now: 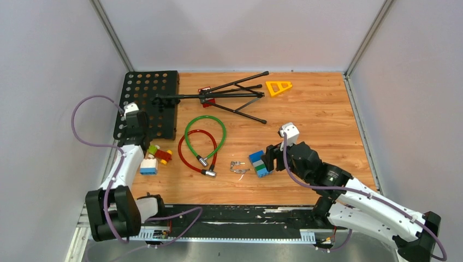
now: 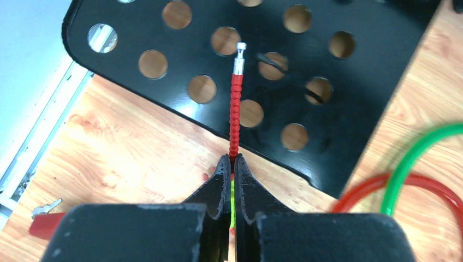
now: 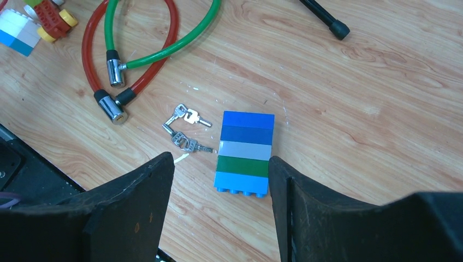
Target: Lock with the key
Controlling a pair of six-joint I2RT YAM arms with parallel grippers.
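Observation:
In the left wrist view, my left gripper is shut on a thin ribbed red cable point(image 2: 235, 103), whose silver plug tip points away from the fingers. At the lower left there, a silver key point(image 2: 46, 207) sticks out of a red piece point(image 2: 43, 225); whether this joins the cable is hidden. My right gripper stands part open, empty, above the table. A bunch of small keys point(image 3: 184, 131) lies left of a striped blue-and-green block point(image 3: 243, 155). The red loop lock point(image 1: 182, 148) and green loop lock point(image 1: 223, 131) overlap, each closed at its silver cylinder.
A black perforated tray point(image 1: 169, 123) fills the back left. A black tripod point(image 1: 229, 94) with its legs spread lies across the back, beside a yellow triangle point(image 1: 279, 88). Toy bricks point(image 1: 148, 165) sit near the left arm. The table's right side is clear.

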